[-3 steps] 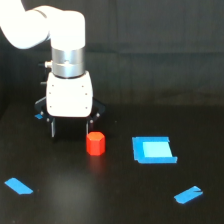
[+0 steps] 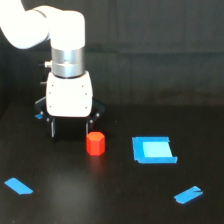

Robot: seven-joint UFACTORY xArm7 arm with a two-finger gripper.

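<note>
Left of centre, a small red block (image 2: 95, 144) stands on the dark table. My white-bodied gripper (image 2: 71, 129) points down behind it and a little to its left. Its dark fingers are spread apart, with nothing visible between them. The block appears just in front of the right finger, and whether they touch is hard to tell. To the right, a pale blue square (image 2: 156, 149) framed with blue tape lies flat on the table.
Strips of blue tape lie at the front left (image 2: 18, 186) and front right (image 2: 188, 195). Another blue bit shows behind the gripper's left side. The rest of the dark tabletop is clear, with a dark curtain behind.
</note>
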